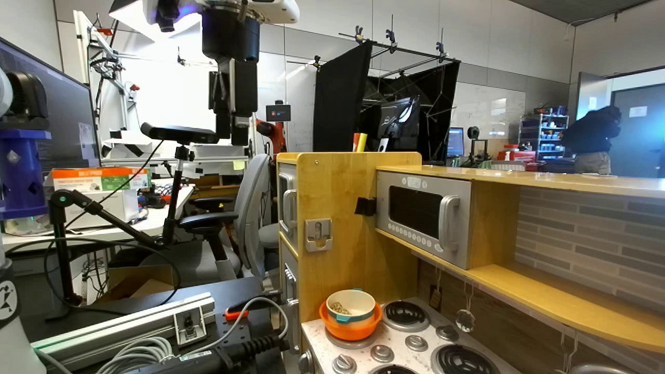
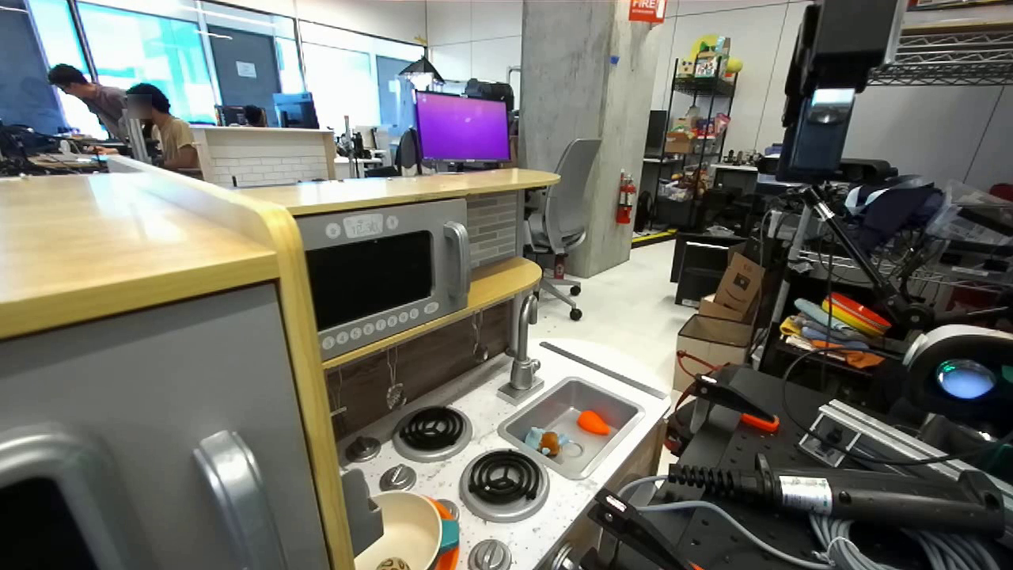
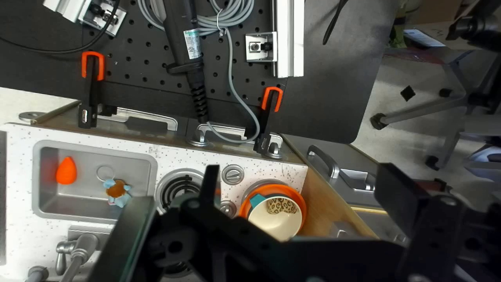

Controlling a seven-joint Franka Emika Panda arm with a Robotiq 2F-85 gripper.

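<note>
High above the toy kitchen, my gripper stands open. In the wrist view its fingers (image 3: pixel 397 188) are wide apart, and nothing is held between them. Far below, a cream pot (image 3: pixel 268 221) with teal handles sits inside an orange bowl (image 1: pixel 350 330) on the corner burner. A leopard-patterned item (image 3: pixel 280 206) lies in the pot. The grey sink (image 2: pixel 567 386) holds an orange, pear-shaped toy (image 2: pixel 594 423) and a small blue-and-brown toy (image 2: pixel 546 440). My gripper's body hides part of the stove in the wrist view.
A toy microwave (image 1: pixel 424 215) with its door shut sits on the wooden shelf (image 1: pixel 548 299). The tall wooden side panel (image 1: pixel 358 237) borders the pot's corner. Cables, black-and-orange clamps (image 3: pixel 93 89) and a metal rail (image 3: pixel 289 37) occupy the black table alongside. A faucet (image 2: pixel 523 347) rises by the sink.
</note>
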